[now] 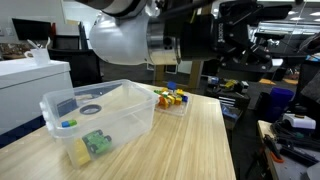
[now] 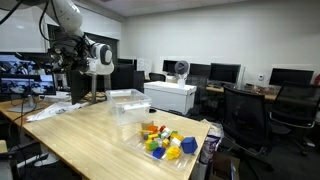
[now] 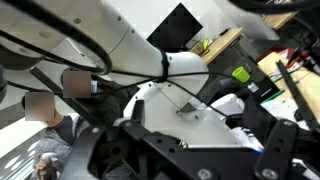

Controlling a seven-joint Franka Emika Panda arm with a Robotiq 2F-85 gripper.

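Observation:
A clear plastic bin point(image 1: 130, 122) stands on the wooden table with a few green and yellow blocks point(image 1: 97, 141) in it. The same bin point(image 2: 129, 107) shows at the table's far side in the second exterior view. Beyond it, a shallow clear tray point(image 2: 148, 150) holds several coloured blocks point(image 2: 172, 142). My gripper point(image 1: 245, 45) is up in the air at the right of the first exterior view, away from both containers. Dark hardware fills the lower part of the wrist view; neither how far my gripper is open nor anything held can be made out.
A white box point(image 2: 170, 95) is behind the table, near office chairs point(image 2: 248, 115). Bare wood point(image 1: 190, 145) lies open in front of the bin. A person in a grey shirt point(image 3: 65, 125) appears at the wrist view's left.

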